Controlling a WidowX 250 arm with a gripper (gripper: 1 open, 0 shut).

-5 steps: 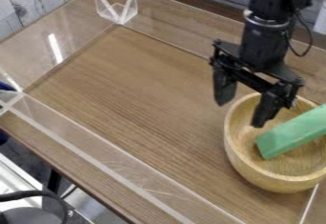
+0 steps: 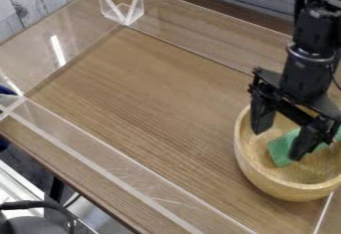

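Note:
My black gripper hangs at the right over a tan wooden bowl, its fingers spread open and reaching down over the bowl's rim and inside. A green object lies in the bowl, partly hidden behind the fingers; I cannot tell that anything is held.
The wooden table is bare across the middle and left, with clear strips along its edges. A dark object shows at the bottom left, off the table's edge.
My gripper has moved to the right and lower, further over the bowl, and now hides more of the green object.

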